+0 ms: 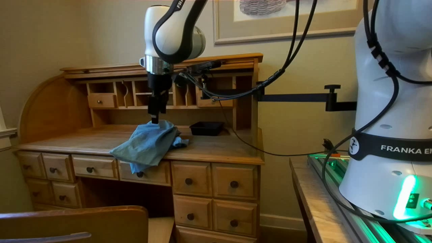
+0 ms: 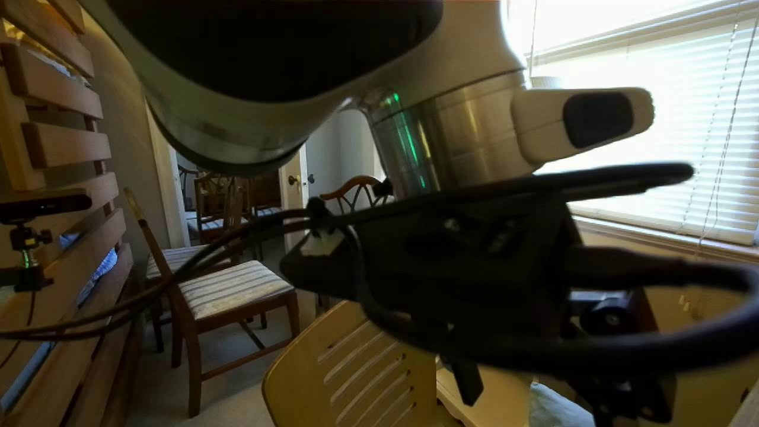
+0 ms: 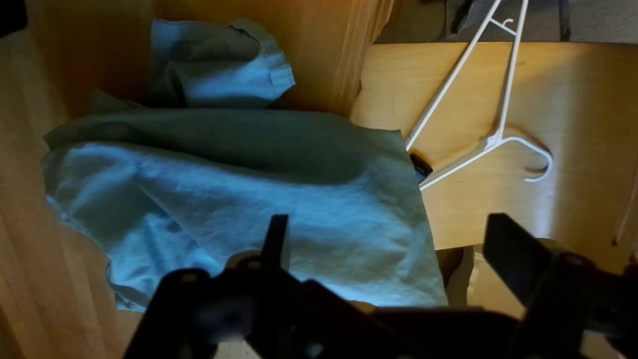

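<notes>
A rumpled blue-grey cloth (image 1: 146, 141) lies on the desktop, one part hanging over the front edge. My gripper (image 1: 155, 117) points down directly over the top of the cloth, its tips at about the cloth's peak in exterior view 1; whether they touch it I cannot tell. In the wrist view the cloth (image 3: 257, 185) spreads beneath my gripper, whose black fingers stand wide apart with nothing pinched between them. Only a pale corner of the cloth (image 2: 558, 407) shows in exterior view 2, low behind the gripper parts.
A black tray (image 1: 207, 128) sits on the desk (image 1: 226, 147), right of the cloth. Behind rise the desk's cubbyholes. A white hanger (image 3: 499, 138) rests on a wooden seat by the desk's front. A chair back (image 1: 77, 222) stands in the foreground. Desktop left of the cloth is clear.
</notes>
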